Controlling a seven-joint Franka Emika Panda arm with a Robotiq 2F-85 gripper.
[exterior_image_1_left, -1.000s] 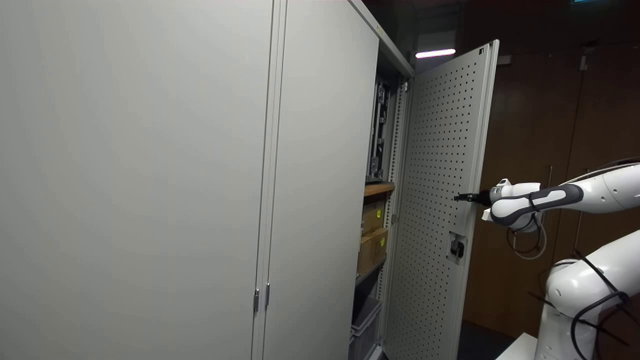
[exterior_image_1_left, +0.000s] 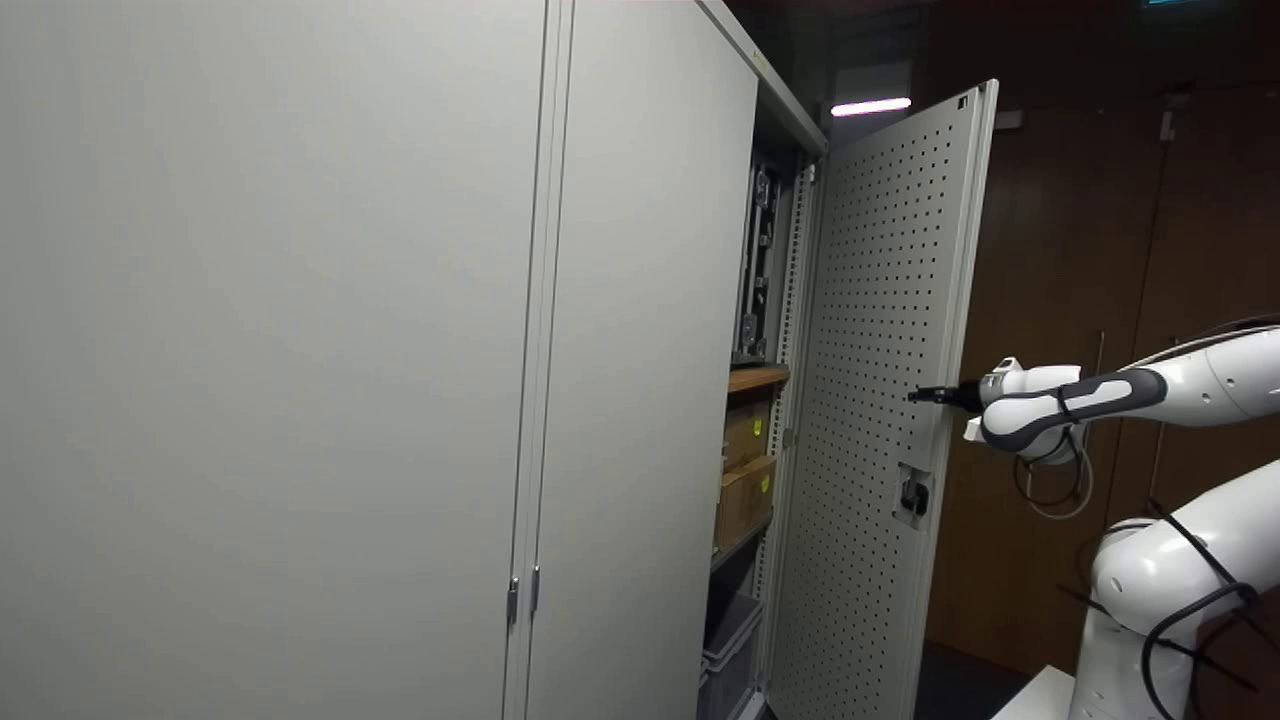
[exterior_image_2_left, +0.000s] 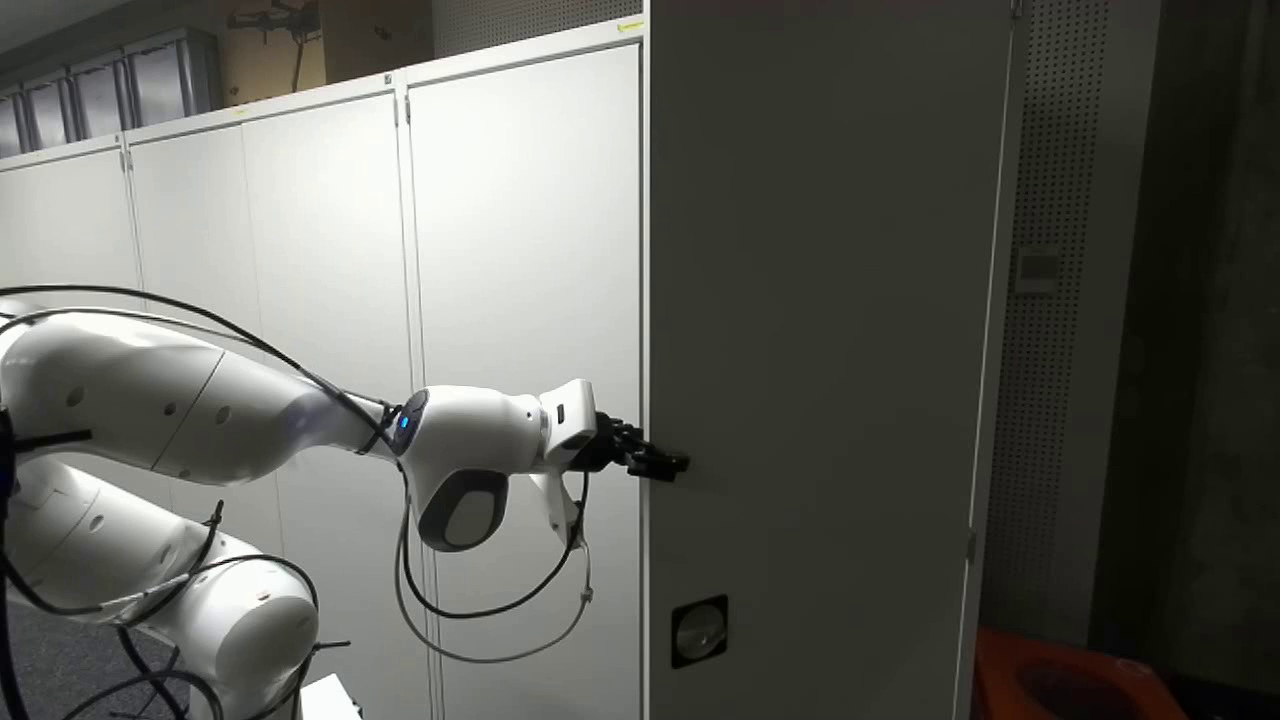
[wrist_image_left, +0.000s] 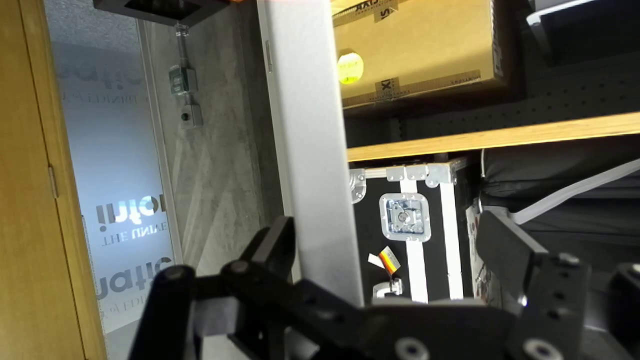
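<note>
A grey cabinet door (exterior_image_1_left: 885, 276) stands swung open, its perforated inner face showing in exterior view 1. Exterior view 2 has the door's plain outer side (exterior_image_2_left: 828, 300), with a round latch (exterior_image_2_left: 699, 631) low near its free edge. At that edge is my gripper (exterior_image_1_left: 918, 395), above the latch height. From the wrist, the door edge (wrist_image_left: 318, 150) runs between the open fingers, close to the left finger (wrist_image_left: 279, 243); a wide gap separates it from the right finger (wrist_image_left: 510, 255). Whether the left finger touches the door I cannot tell.
Inside the cabinet are a wooden shelf (wrist_image_left: 492, 138), a cardboard box (wrist_image_left: 420, 48) below it and a black case (wrist_image_left: 375, 240) above. Closed cabinet doors (exterior_image_2_left: 528, 240) stand beside the opening. An orange object (exterior_image_2_left: 1074, 678) sits on the floor behind the open door.
</note>
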